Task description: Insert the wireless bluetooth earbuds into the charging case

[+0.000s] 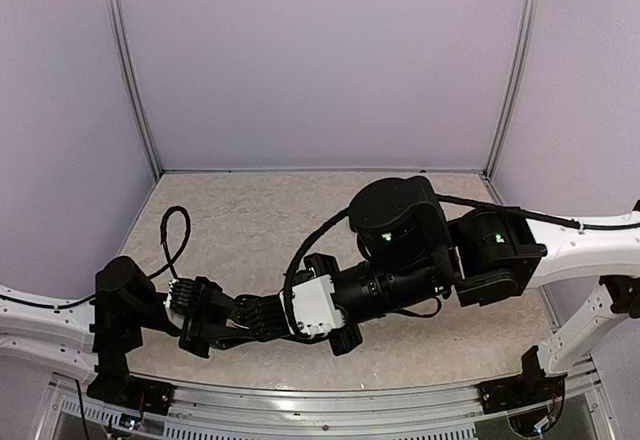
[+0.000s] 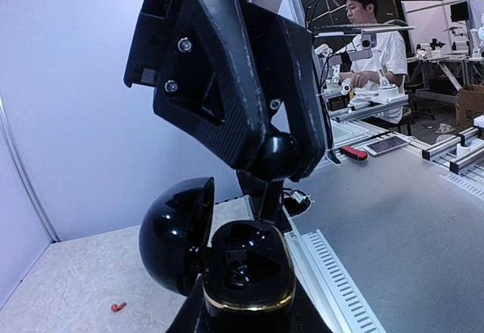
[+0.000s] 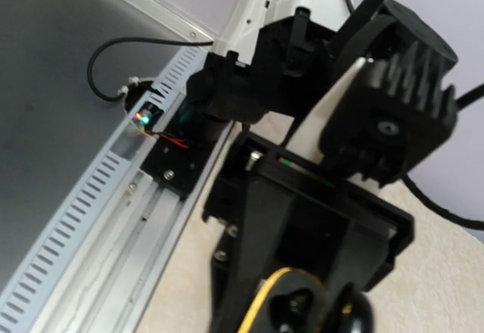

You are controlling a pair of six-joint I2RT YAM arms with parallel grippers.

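My left gripper is shut on the black, gold-rimmed charging case, which faces the left wrist camera with its rounded lid swung open. Above the case, my right gripper is shut on a black earbud; its stem points down to the case's far edge. Whether stem and case touch, I cannot tell. The right wrist view catches the case only in part, at the bottom edge. In the top view the right gripper covers the case. The glossy case interior is hard to read.
A small red item lies on the pale table, left of the case. Beside the table's edge runs a slotted metal rail. The back half of the table is clear.
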